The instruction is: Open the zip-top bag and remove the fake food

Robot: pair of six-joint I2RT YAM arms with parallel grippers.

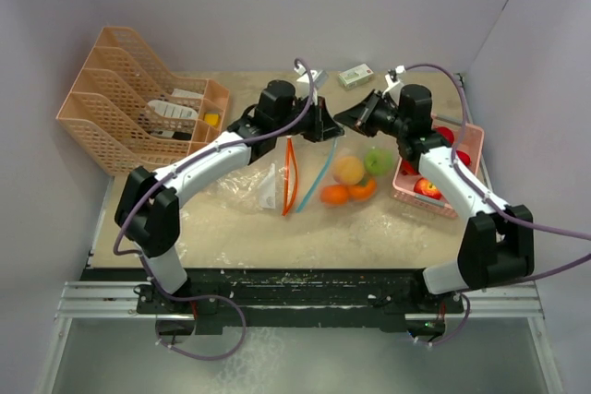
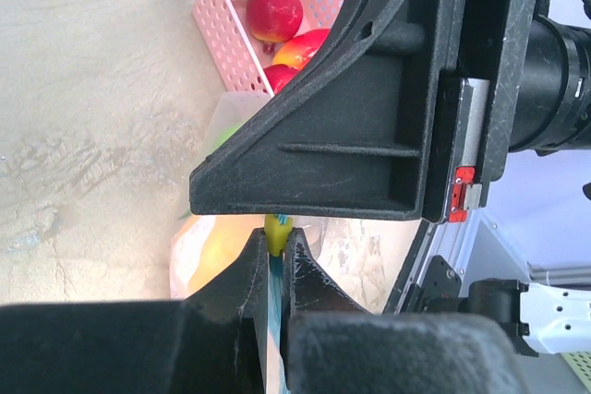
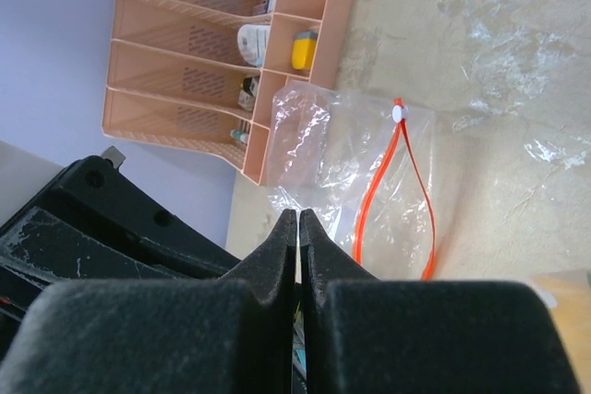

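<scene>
A clear zip top bag with fake food inside, orange and green pieces, lies below the grippers, its blue zip strip running down. My left gripper is shut on the yellow slider tab at the top of that strip. My right gripper is shut just above and right of it, with nothing visible between its fingertips.
An empty bag with an orange zip lies left. A pink basket of fake fruit stands right, a tan organiser back left, and a small white box at the back.
</scene>
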